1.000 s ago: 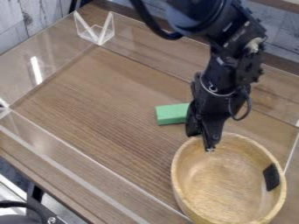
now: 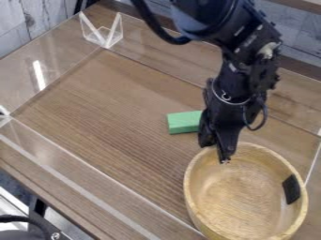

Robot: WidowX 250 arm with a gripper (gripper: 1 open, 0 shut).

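Note:
The black gripper (image 2: 216,141) hangs from the arm in the upper right, just above the back rim of a large tan bowl (image 2: 246,202) in the lower right. A green block (image 2: 185,121) lies on the wooden table just left of and behind the gripper, partly hidden by it. The fingertips are dark and small; I cannot tell how far apart they are or whether anything is between them.
The wooden table (image 2: 100,122) is clear over its left and middle. A white wire-like holder (image 2: 103,31) stands at the back left. Dark cables and the table edge are at the lower left; a wall runs along the back right.
The arm and gripper have shifted very slightly; the bowl and green block look the same.

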